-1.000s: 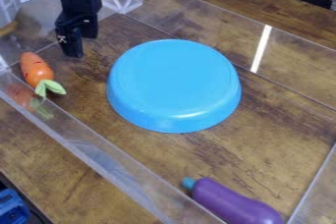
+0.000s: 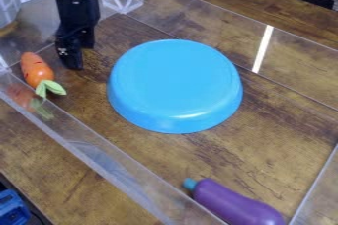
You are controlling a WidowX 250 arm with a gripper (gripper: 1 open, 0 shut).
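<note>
The black gripper [image 2: 74, 47] hangs low at the upper left, just above and behind an orange toy carrot [image 2: 38, 71], its fingers open with nothing seen between them. The carrot lies on the wooden floor with its green leaves toward the front. A blue upturned round dish [image 2: 175, 83] sits in the middle. A purple toy eggplant [image 2: 240, 203] lies at the lower right.
Clear plastic walls [image 2: 113, 165] border the workspace at the front, left and right. A blue object [image 2: 11, 209] is outside at the lower left corner. Bare wood surrounds the dish, with free room behind it and to its right.
The gripper has shifted slightly downward since a second ago. The carrot, dish and eggplant have not moved.
</note>
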